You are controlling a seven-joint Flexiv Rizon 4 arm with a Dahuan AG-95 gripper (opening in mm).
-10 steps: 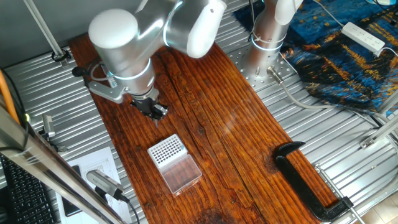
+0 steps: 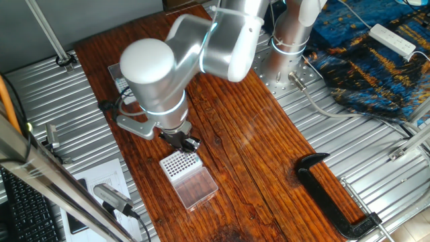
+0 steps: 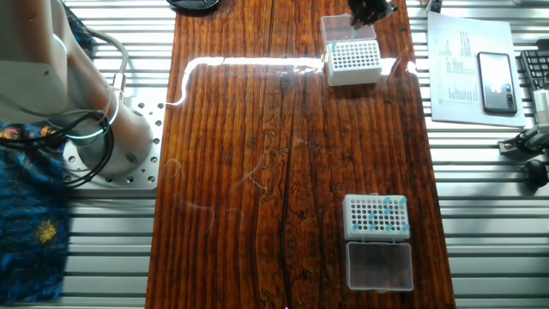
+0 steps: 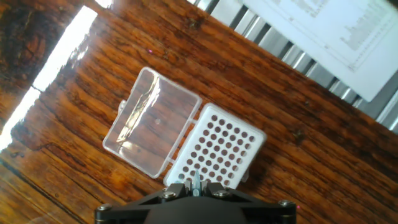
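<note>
My gripper is shut on a small pale-blue pipette tip (image 4: pixel 196 182), which points forward from between the fingers. Beyond it lies an open white tip rack (image 4: pixel 217 149) whose holes all look empty; its clear lid (image 4: pixel 152 121) is folded out flat. In the wrist view the tip overlaps the rack's near edge; whether they touch I cannot tell. From the side, the gripper (image 2: pixel 183 141) hangs just above the end of the rack (image 2: pixel 181 165) away from the lid. A second rack (image 3: pixel 376 216) holds several light-blue tips among its holes, with its lid (image 3: pixel 379 266) open.
A black clamp (image 2: pixel 329 195) grips the right edge of the wooden table (image 2: pixel 248 141). Papers and a phone (image 3: pixel 497 83) lie off the table's side. Between the two racks the tabletop is bare.
My arm has swung from the far left of the table toward the empty rack, and the gripper has come lower and nearer to it. The rack has not moved.
</note>
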